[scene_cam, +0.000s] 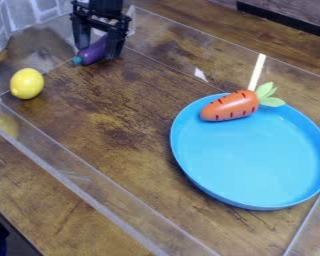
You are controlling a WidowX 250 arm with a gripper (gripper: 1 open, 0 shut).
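Observation:
My black gripper [99, 38] is open at the top left, its fingers down around a purple eggplant toy [88, 57] with a teal tip. A yellow lemon [27, 84] lies to the left, below them. An orange carrot toy [230, 106] with green leaves rests on the upper rim area of a blue plate [250, 165] at the right.
The wooden table [109, 170] is clear in the middle and lower left. Transparent edges run along its sides, and a pale strip sticks up behind the carrot.

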